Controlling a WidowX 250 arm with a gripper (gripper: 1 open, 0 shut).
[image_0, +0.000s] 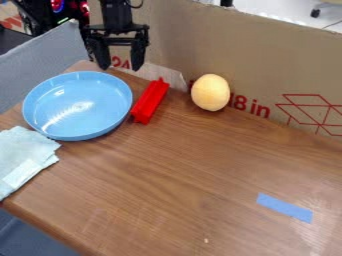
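My black gripper (116, 62) hangs open at the top left, above the back of the table, with nothing visible between its fingers. Below it lie a blue plate (78, 105) on the left and a red elongated object (150, 101) just right of the plate. A pale yellow oval object (210, 92) rests further right, near the cardboard wall.
A pale cloth (19, 162) lies at the left edge. A cardboard barrier (241, 40) runs along the back. A blue tape strip (285, 208) is at front right. The wooden table's (160, 200) middle and front are clear.
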